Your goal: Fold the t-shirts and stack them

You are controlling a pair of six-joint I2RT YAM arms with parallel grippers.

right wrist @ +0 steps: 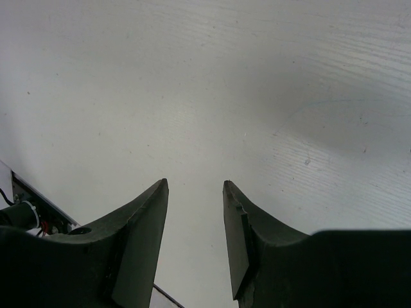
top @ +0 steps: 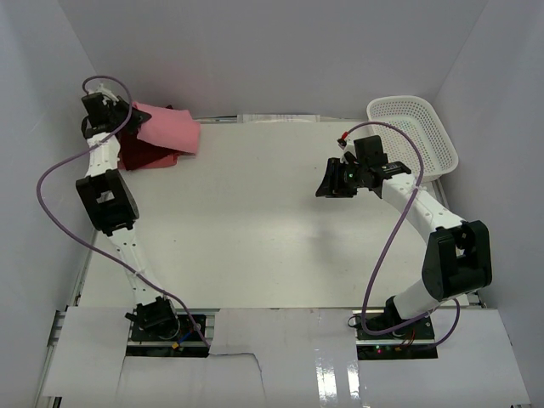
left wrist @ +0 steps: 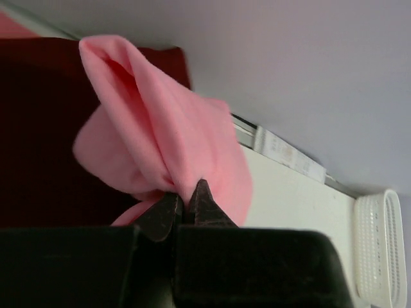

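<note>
A bunched end of the pink t-shirt (left wrist: pixel 186 128) is pinched in my left gripper, which is shut on it. The rest of that shirt (top: pixel 168 129) drapes to the right over the stack at the far left corner. Under it lies the folded dark red t-shirt (left wrist: pixel 48 128), with pink cloth (top: pixel 167 161) showing below at its edge. My left arm hides part of the stack in the top view. Over bare table at the right, my right gripper stands open, with nothing between its fingers.
An empty white basket (top: pixel 374 109) stands at the back right corner. Grey walls (top: pixel 255 51) close off the back and both sides. The middle of the table (top: pixel 246 221) is clear.
</note>
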